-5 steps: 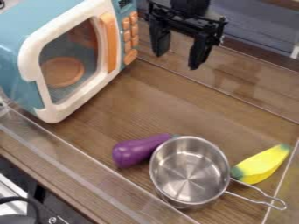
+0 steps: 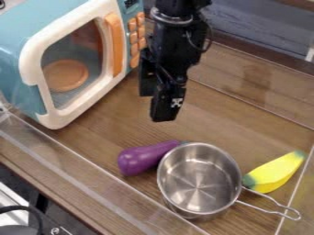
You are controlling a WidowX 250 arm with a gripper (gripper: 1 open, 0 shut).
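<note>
My black gripper [image 2: 162, 98] hangs open over the middle of the wooden counter, just right of the toy microwave [image 2: 50, 78], with nothing seen between its fingers. Below it lie a purple eggplant [image 2: 145, 156], a steel saucepan [image 2: 196, 184] with its wire handle to the right, and a yellow banana [image 2: 274, 172] at the right. The microwave shows an orange round plate [image 2: 66, 73] inside.
The counter [image 2: 245, 110] is clear between the gripper and the banana. A grey back wall [image 2: 263, 37] runs along the top right. A dark cable lies at the lower left corner.
The arm has come down and toward the front from the back of the counter, with the gripper now lower in view. The objects on the counter have not moved.
</note>
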